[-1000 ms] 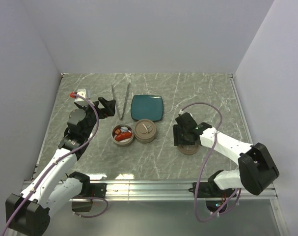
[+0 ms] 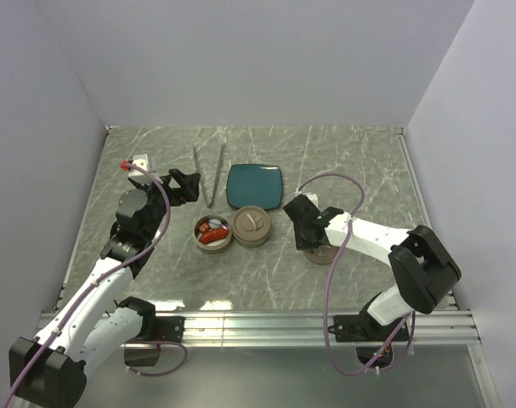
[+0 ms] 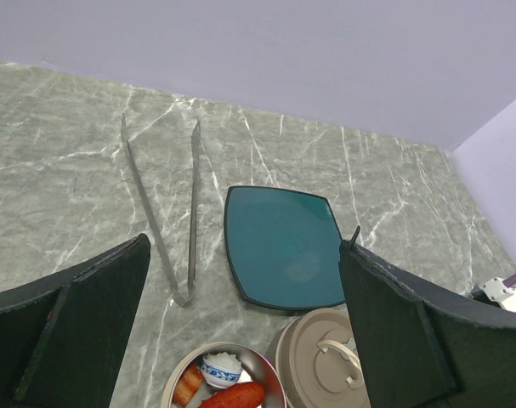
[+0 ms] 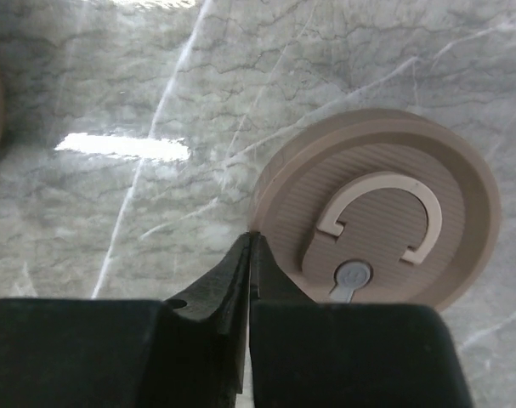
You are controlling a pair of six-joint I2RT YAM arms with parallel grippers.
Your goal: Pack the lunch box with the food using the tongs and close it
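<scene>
An open round box (image 2: pixel 213 242) with rice, a sausage and other food sits left of a closed tan container (image 2: pixel 251 226), whose lid has a handle. Behind them lie a teal plate (image 2: pixel 254 184) and metal tongs (image 3: pixel 193 204). At the right, a brown round lid (image 4: pixel 457 234) with a handle lies under my right gripper, which is shut, its fingertips at the lid's rim with nothing seen between them. My left gripper is open above the table at the left, nothing between its fingers.
Grey walls bound the marble table at back and sides. The front middle and back right are clear. A metal rail runs along the front edge.
My right arm has shifted to the left and slightly back over the lid. Its gripper has closed but missed the brown round lid, which still lies on the table. The left arm and the objects in the middle have not visibly moved.
</scene>
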